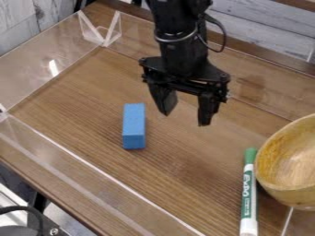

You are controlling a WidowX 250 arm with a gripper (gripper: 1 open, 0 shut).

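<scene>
The black gripper [185, 101] hangs from the arm at the top centre, above the wooden surface, fingers pointing down and spread apart with nothing visible between them. Below and left of it a blue rectangular block [134, 126] lies on the wood. At the lower right a white marker with a green cap [248, 198] lies lengthwise, beside a yellow wooden bowl [290, 184] cut off by the right edge.
Clear plastic walls border the wooden surface [87, 101] on the left and back. Black cables show at the bottom left outside it. The middle of the surface is clear.
</scene>
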